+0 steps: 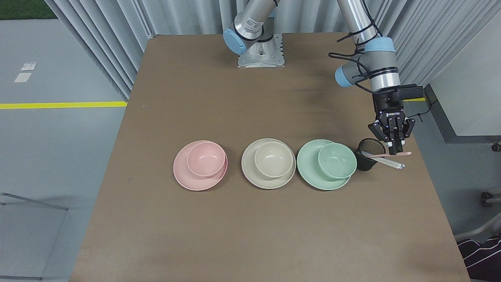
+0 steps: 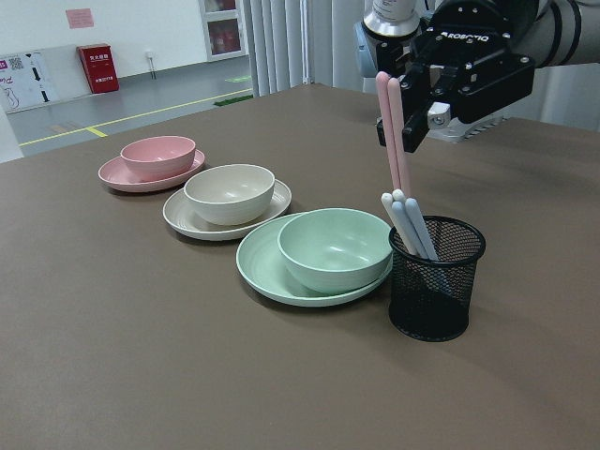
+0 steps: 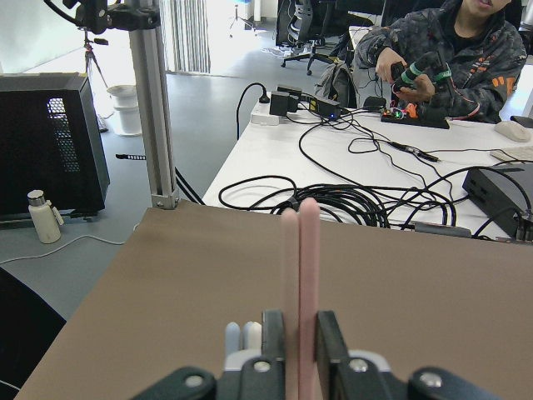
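Note:
My gripper point(image 1: 395, 143) is shut on a pair of pink chopsticks point(image 3: 307, 275), held upright just above a black mesh pen holder point(image 2: 431, 295) that also holds white and light blue chopsticks point(image 2: 416, 230). Left of the holder, in the front view, sit a green bowl point(image 1: 337, 159) on a green plate point(image 1: 310, 174), a cream bowl point(image 1: 273, 159) on a cream plate point(image 1: 251, 171), and a pink bowl point(image 1: 206, 159) on a pink plate point(image 1: 184, 174). Whether the pink chopsticks' lower ends are inside the holder is unclear.
The brown table point(image 1: 263, 235) is clear in front of the dishes and behind them. The holder stands near the table's right edge. Beyond it, the wrist view shows a white desk point(image 3: 258, 158) with cables and a seated person point(image 3: 454, 58).

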